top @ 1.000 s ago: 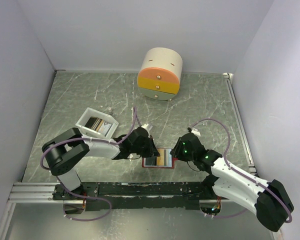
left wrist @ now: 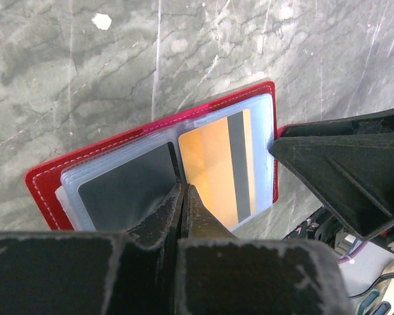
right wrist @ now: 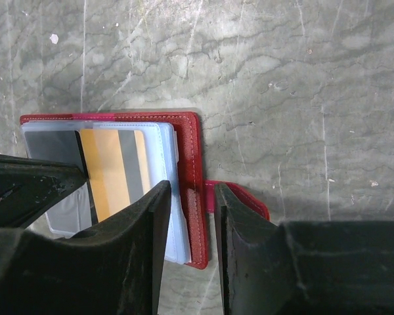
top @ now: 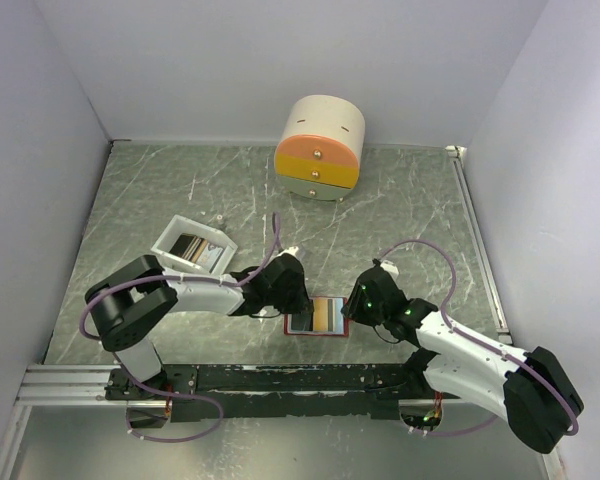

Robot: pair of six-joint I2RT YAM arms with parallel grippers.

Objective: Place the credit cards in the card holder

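Observation:
The red card holder lies open on the table between my two grippers. Behind its clear sleeves show a black card on the left and a gold card with a dark stripe on the right. My left gripper points down at the seam between these cards, its fingertips together; what is pinched there is hidden. At the holder's right edge, my right gripper has the red border and clear sleeve edge between its fingers.
A white tray with several cards stands at the left. At the back is a small cabinet with colored drawers. The table is clear at the right and behind the holder.
The left gripper shifted slightly left, staying over the holder. The right gripper moved only slightly, still at the holder's right edge.

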